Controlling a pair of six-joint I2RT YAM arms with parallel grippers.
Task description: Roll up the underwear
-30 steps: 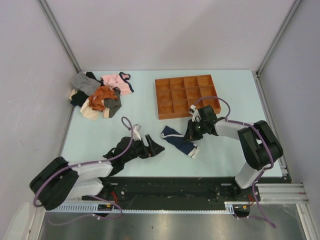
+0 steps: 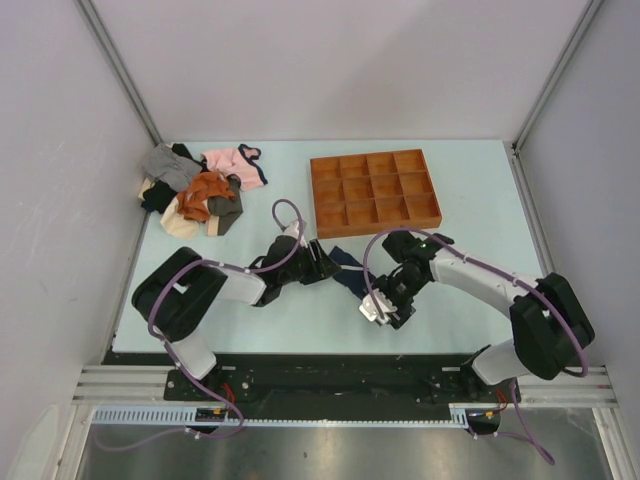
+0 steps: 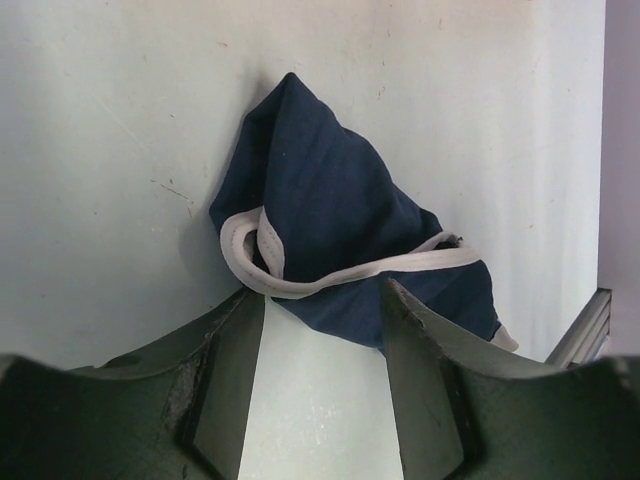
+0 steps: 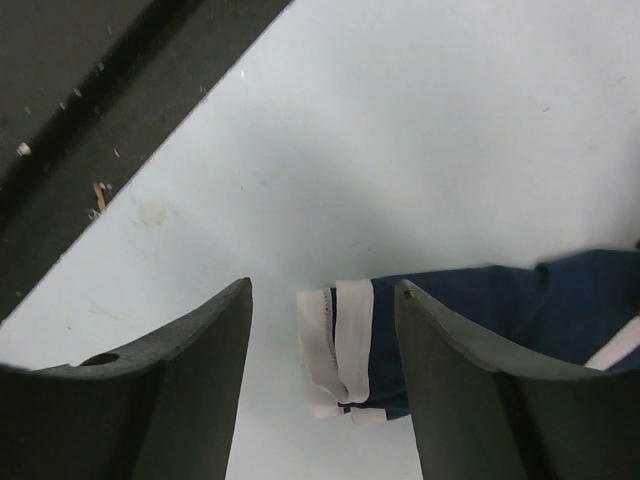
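Note:
The navy underwear with pale bands (image 2: pixel 346 272) lies as a narrow folded strip, slanting across the middle of the table. Its far left end meets my left gripper (image 2: pixel 332 268). In the left wrist view, cloth spans between the fingers, with a pale band (image 3: pixel 425 262) curling up beside one fingertip; this gripper's fingers stand apart, not gripping it. Over the near right end stands my right gripper (image 2: pixel 384 314), hiding much of that end. The right wrist view shows its fingers apart, the pale-edged end (image 4: pixel 352 335) between and below them, not gripped.
Just behind the underwear sits an empty brown compartment box (image 2: pixel 328 194). Loose clothes (image 2: pixel 206 190) are heaped at the back left. The table in front (image 2: pixel 300 330) and at the right is clear.
My left gripper came in from the front left to the underwear's far left end. The right gripper moved off its right side and round to the near end.

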